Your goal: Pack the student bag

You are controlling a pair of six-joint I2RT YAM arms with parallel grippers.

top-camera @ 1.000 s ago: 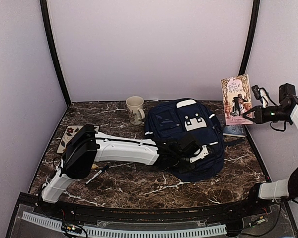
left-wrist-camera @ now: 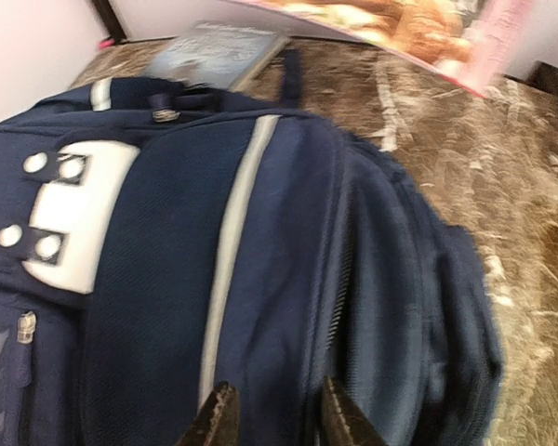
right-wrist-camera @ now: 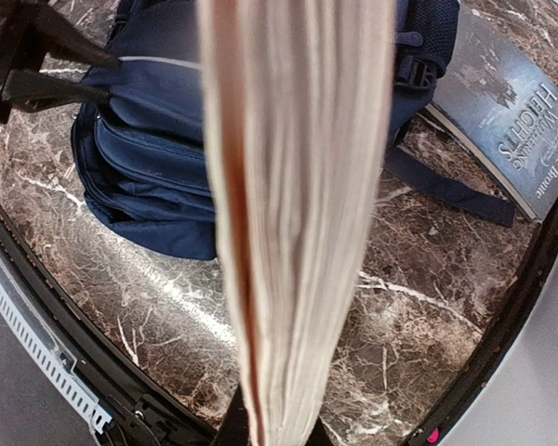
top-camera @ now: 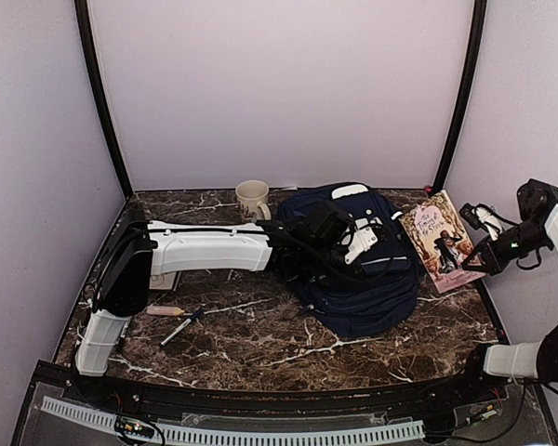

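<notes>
A navy backpack point(top-camera: 363, 307) lies on the marbled table, its front pocket and white patch facing up in the left wrist view. Over it hovers my left gripper, fingers parted and nothing between them, close to the zipped side. A pink illustrated book point(top-camera: 437, 243) is tilted in the air right of the bag. My right gripper point(top-camera: 474, 262) is shut on its edge; in the right wrist view the page block point(right-wrist-camera: 298, 214) stands edge-on and covers the middle. Beside the bag's top lies a grey-blue book point(right-wrist-camera: 507, 111), hidden behind the pink one from above.
A white mug point(top-camera: 252, 199) stands at the back, close to the bag. On the left lie a pencil-like item point(top-camera: 165, 310), a blue-capped pen point(top-camera: 180, 329) and a flat notebook point(top-camera: 164, 282) partly under my left arm. The front right of the table is bare.
The pink book has come down and tilted, with the right gripper lowering along with it. My left gripper has moved back and up over the bag from its lower part.
</notes>
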